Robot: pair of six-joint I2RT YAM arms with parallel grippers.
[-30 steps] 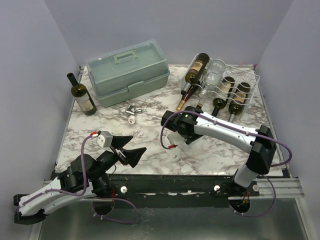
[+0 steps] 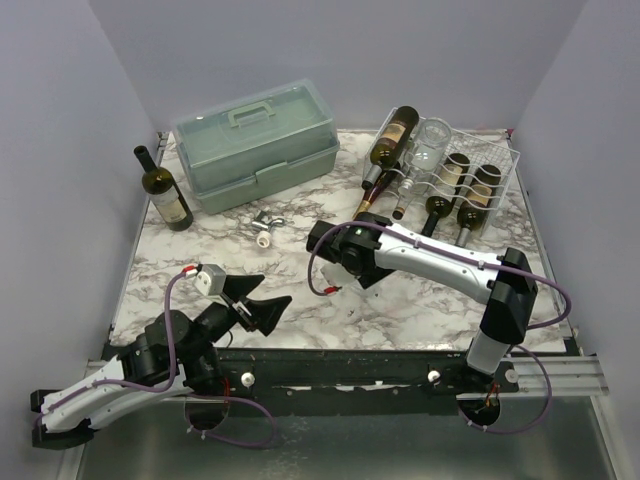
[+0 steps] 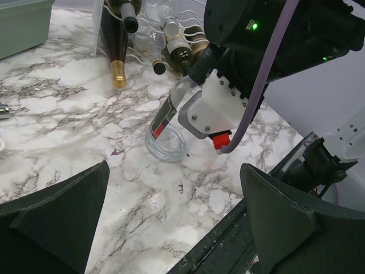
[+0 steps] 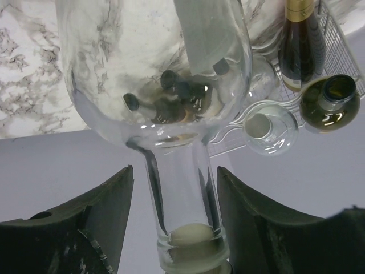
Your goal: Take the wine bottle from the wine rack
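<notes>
A clear glass bottle [image 3: 163, 135] with a dark label stands on the marble table, its base apparently touching the surface. In the right wrist view, my right gripper is open around the neck of the bottle [image 4: 182, 197], with a gap showing by the left finger [image 4: 116, 197]. The wine rack [image 2: 487, 150] at the back right holds several bottles lying neck-forward. My left gripper [image 2: 275, 290] is open and empty at the front left; in the left wrist view its fingers [image 3: 60, 214] are wide apart. From above, the right arm hides most of the clear bottle.
At the back left stands a dark wine bottle [image 2: 166, 190], beside a green lidded box [image 2: 258, 140]. Small metal and white items, including a white piece [image 2: 263, 239], lie in front of the box. Bare marble [image 2: 310, 325] stretches between the arms.
Before that, the right arm moved a little left with the bottle. The left arm has hardly moved.
</notes>
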